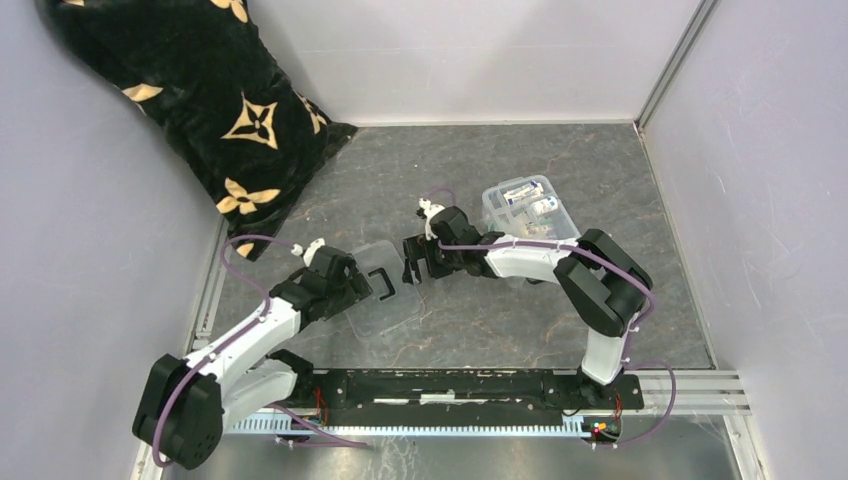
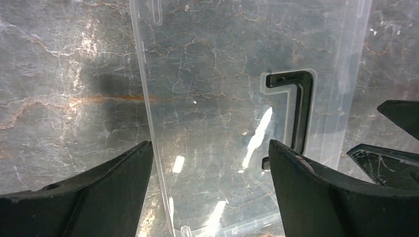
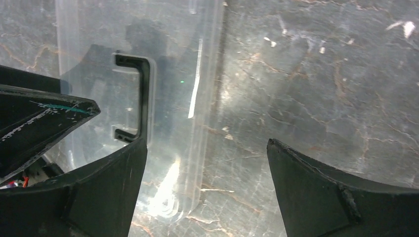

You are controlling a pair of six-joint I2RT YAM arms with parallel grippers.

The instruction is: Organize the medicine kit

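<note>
A clear plastic lid with a black handle lies on the grey floor at centre-left. My left gripper is over it, fingers apart; in the left wrist view one finger is at the lid's near-left edge and the other over its middle. My right gripper stands open at the lid's right side, nothing seen held. The clear medicine box, holding packets, sits behind the right arm, partly hidden.
A black patterned pillow fills the back left corner. White walls bound the workspace. Bare floor lies at the back middle and front right.
</note>
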